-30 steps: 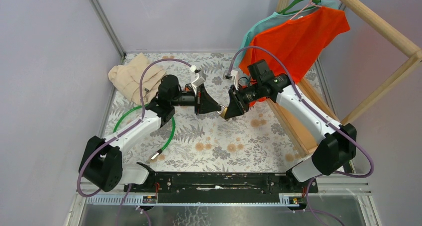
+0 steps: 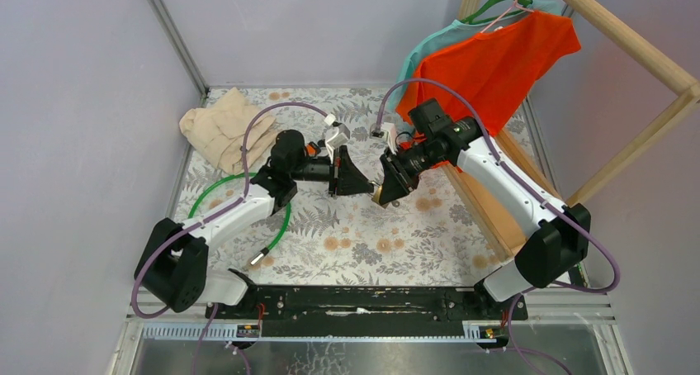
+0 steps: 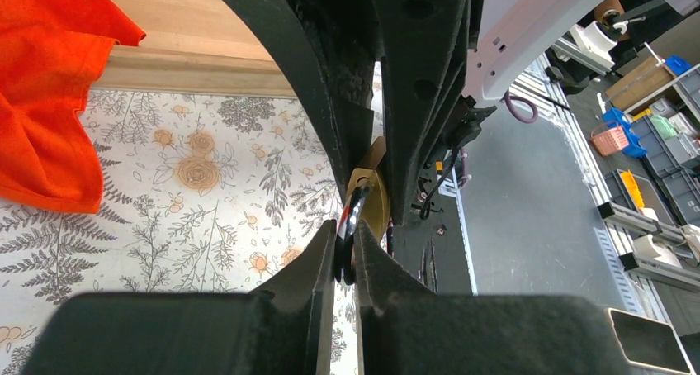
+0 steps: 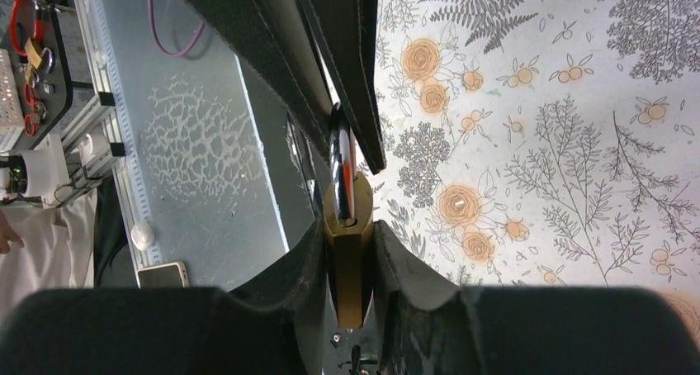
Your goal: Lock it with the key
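A brass padlock (image 2: 376, 194) with a silver shackle hangs between my two grippers over the middle of the table. In the left wrist view, my left gripper is shut on the shackle (image 3: 351, 218), with the brass body beyond it inside the other gripper's fingers. In the right wrist view, my right gripper is shut on the brass body (image 4: 349, 272), and the shackle (image 4: 340, 160) runs up between the left fingers. I cannot tell a key in these views, nor whether the shackle is fully seated.
An orange shirt (image 2: 487, 69) hangs on a wooden rack (image 2: 640, 144) at the right. A beige cloth (image 2: 219, 131) and green hose (image 2: 283, 226) lie at the left. The floral surface (image 2: 347, 251) is clear below the grippers.
In the top view, the left gripper has moved slightly right and toward the bottom of the picture, and the padlock sits a little lower. The right arm has shifted very slightly.
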